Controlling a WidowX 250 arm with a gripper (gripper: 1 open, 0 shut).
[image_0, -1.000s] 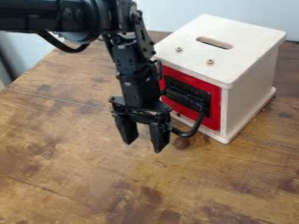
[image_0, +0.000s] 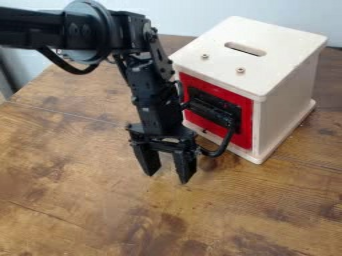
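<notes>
My black gripper (image_0: 167, 165) hangs pointing down over the wooden table in front of a pale wooden box (image_0: 278, 100), its two fingers apart with nothing visible between them. The box has a slot in its flat top and a red front panel (image_0: 243, 135) with a dark fitting and a curved black handle on it, partly hidden by my arm. The gripper is left of and in front of that panel.
The wooden table (image_0: 94, 200) is clear to the left and in the foreground. A pale wall shows behind it at the upper left.
The gripper has shifted very slightly down in the view. The box has not moved.
</notes>
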